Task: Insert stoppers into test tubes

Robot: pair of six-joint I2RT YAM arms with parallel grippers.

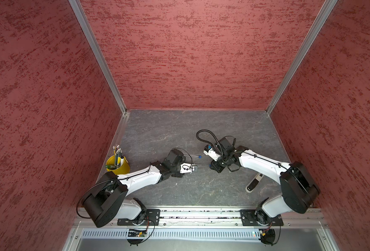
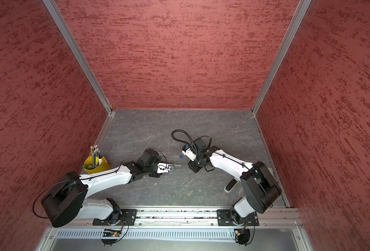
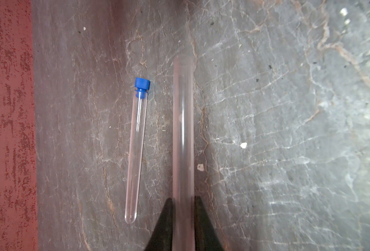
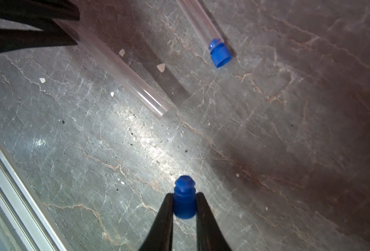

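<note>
In the left wrist view my left gripper is shut on a clear, open-ended test tube [image 3: 183, 125]; the same tube [image 4: 130, 79] shows in the right wrist view, its open end toward the middle. My right gripper is shut on a blue stopper [image 4: 184, 186], below and apart from that open end in that view. Another tube [image 3: 135, 150] with a blue stopper [image 3: 142, 83] in it lies on the table beside the held one.
A yellow cup [image 1: 118, 167] of tubes and tools stands at the left edge. A long dark-faced object [image 1: 254, 183] lies front right, under the right arm. The back of the grey table [image 1: 168, 125] is clear.
</note>
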